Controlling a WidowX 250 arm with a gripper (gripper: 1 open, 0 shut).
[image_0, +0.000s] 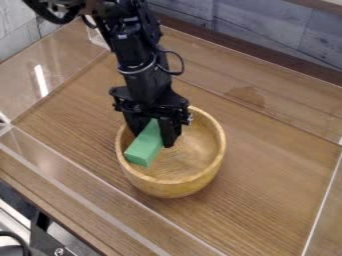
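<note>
A tan round bowl (187, 170) stands on the wooden table in the middle of the view. The black robot gripper (155, 128) reaches down from the top into its rear left part, shut on a green object (146, 147). This green piece is inside the bowl's outline, tilted, toward the left side; whether it touches the bottom cannot be told.
The wooden table (267, 180) is clear to the right and left of the bowl. A dark wall runs along the back right edge. Cables and dark hardware lie at the bottom left corner, beyond the table's edge.
</note>
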